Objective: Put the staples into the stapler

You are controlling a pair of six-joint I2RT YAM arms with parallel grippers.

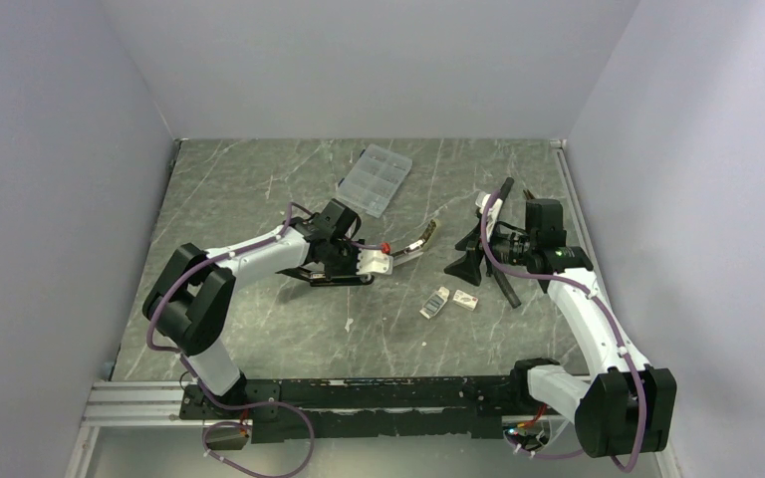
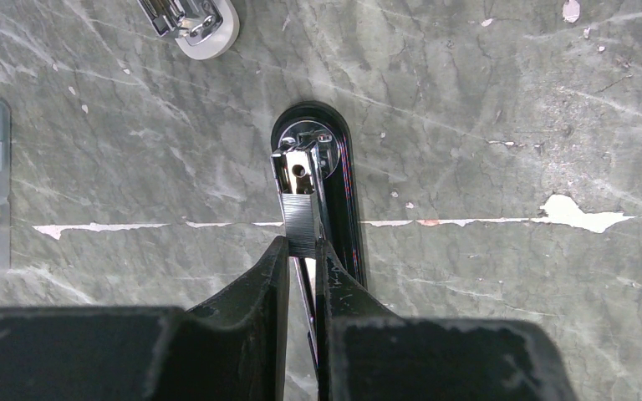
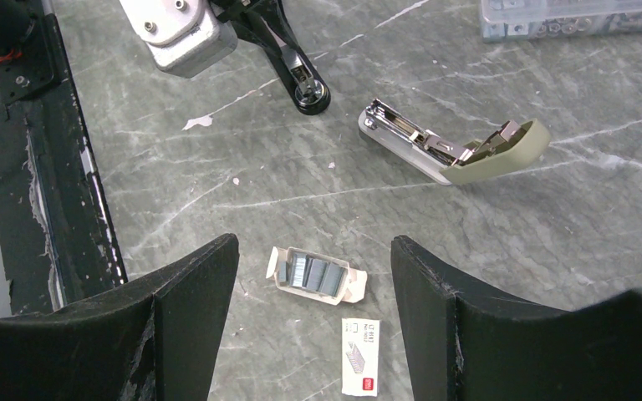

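A black stapler point(image 2: 353, 188) lies on the marbled table with its top swung back, its metal magazine showing. A grey ribbed staple strip point(image 2: 300, 219) is lined up with that magazine. My left gripper has a fingertip at either side of the strip's near end, with a narrow gap between them; whether they press on it cannot be made out. The fingers hide the stapler's rear part. My right gripper stands wide open and empty above the table. Under it in the right wrist view is an opened box of staple strips point(image 3: 313, 274).
A second stapler, olive and white point(image 3: 491, 159), lies open beside the black one. A closed white box point(image 3: 360, 355) is near the staple box. A clear compartment case point(image 1: 376, 179) sits at the back. The table between the boxes and staplers is clear.
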